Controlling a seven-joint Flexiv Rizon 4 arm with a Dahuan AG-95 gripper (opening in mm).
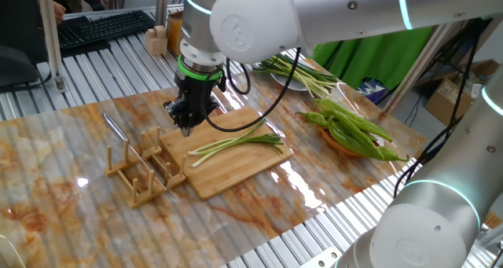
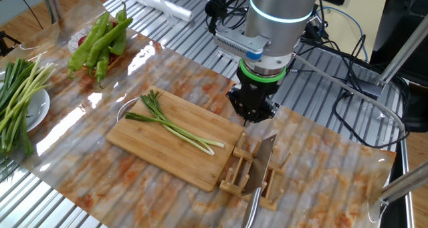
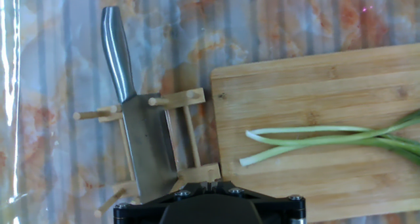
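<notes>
A cleaver with a steel handle (image 3: 117,53) rests in a small wooden peg rack (image 3: 190,135), its broad blade (image 3: 149,142) slotted between the pegs. Beside the rack lies a bamboo cutting board (image 1: 208,181), and a few green onions (image 2: 175,128) are laid across it. My gripper (image 1: 186,131) hangs above the table near the board's corner and the rack, touching neither. Its narrow fingertips come together, and nothing shows between them. In the wrist view the black gripper body covers the rack's near end and part of the blade.
Long green peppers (image 1: 350,132) fill a small basket past the board. A plate (image 2: 39,109) carries more green onions. Wooden blocks (image 1: 156,42) and a keyboard (image 1: 106,28) stand at the back. The marbled tabletop (image 1: 63,221) in front of the rack is clear.
</notes>
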